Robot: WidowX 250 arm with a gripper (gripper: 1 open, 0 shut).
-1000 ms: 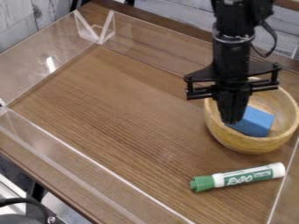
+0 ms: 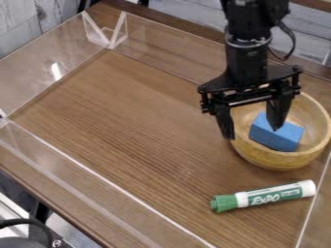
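Note:
My black gripper (image 2: 251, 121) is over the left part of a tan bowl (image 2: 245, 151) on the right side of the camera view, its two fingers spread open. A blue block (image 2: 276, 134) lies inside the bowl, beside the right finger. A white Expo marker (image 2: 268, 194) with a green cap lies in front of the bowl.
The wooden table (image 2: 116, 136) is clear across its left and middle. Light edges bound it at the top left and right, with a clear plastic piece (image 2: 101, 34) at the top left.
My gripper's fingers have spread wider apart and the gripper has shifted slightly. The bowl, block and marker look unchanged.

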